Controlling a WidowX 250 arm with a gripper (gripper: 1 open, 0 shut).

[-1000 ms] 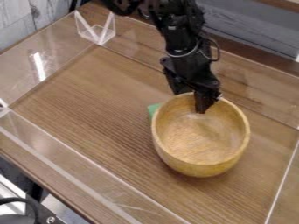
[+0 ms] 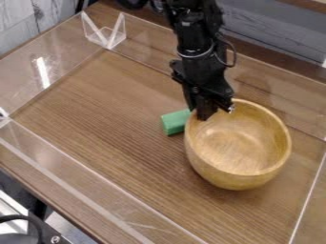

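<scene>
A tan oval bowl (image 2: 239,151) sits on the wooden table at the right. My black gripper (image 2: 201,107) is at the bowl's upper left rim, shut on it as far as can be seen; the fingertips are partly hidden. A green object (image 2: 174,123) lies just left of the bowl, partly behind it.
The wooden table (image 2: 90,143) is clear on the left. A clear plastic object (image 2: 105,30) stands at the back left. A dark cable (image 2: 19,229) is at the lower left corner.
Over the last second the bowl has moved right with my gripper at its rim, and more of the green object shows.
</scene>
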